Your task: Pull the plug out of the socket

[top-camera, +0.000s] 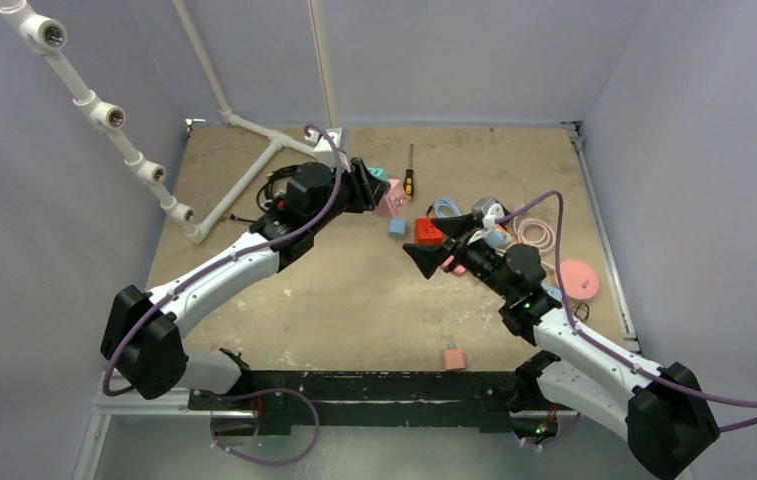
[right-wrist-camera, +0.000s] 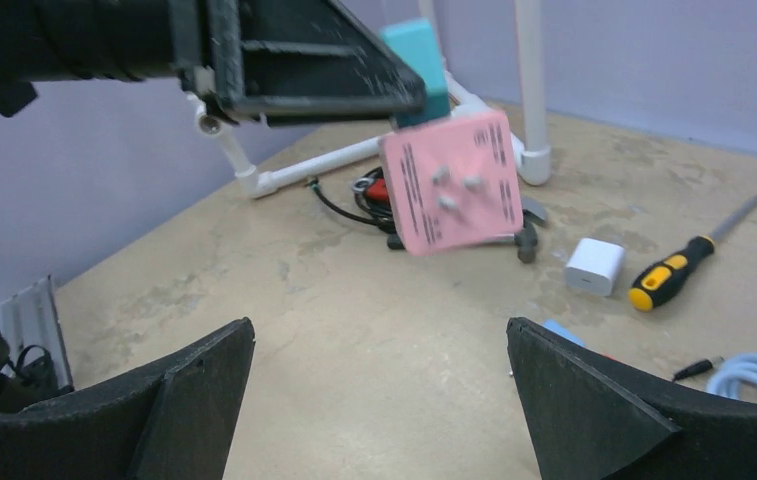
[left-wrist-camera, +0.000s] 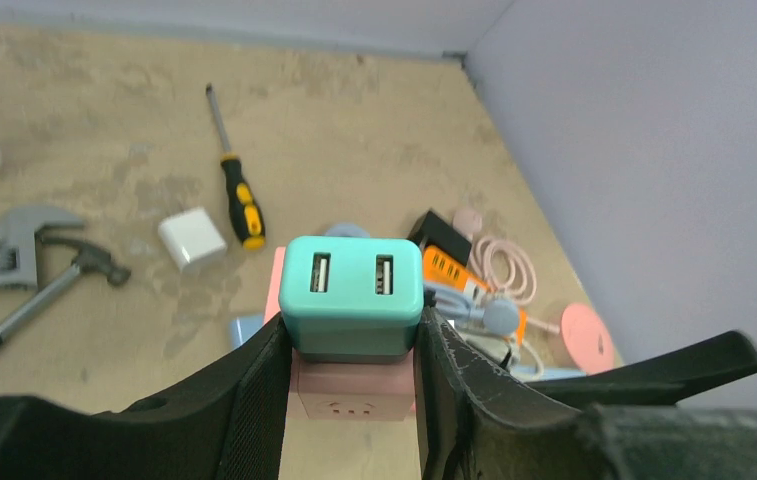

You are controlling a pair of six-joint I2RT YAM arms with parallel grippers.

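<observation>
My left gripper is shut on a teal block with two USB slots [left-wrist-camera: 351,300], stacked on a pink block [left-wrist-camera: 354,395]. The pair is held raised above the table's middle. In the right wrist view the pink block [right-wrist-camera: 450,185] shows its face with several pale prongs, below the teal block [right-wrist-camera: 416,70]. My right gripper [top-camera: 435,240] stands open to the lower right of the held pair, with nothing between its fingers; in the right wrist view its fingers frame the space below the pink block.
A red block [top-camera: 427,229], a blue block [top-camera: 396,228], a screwdriver [top-camera: 409,180], a white cube [right-wrist-camera: 594,266] and coiled cables [top-camera: 534,231] lie at the back and right. White pipes [top-camera: 254,170] stand at the back left. The front middle is mostly clear.
</observation>
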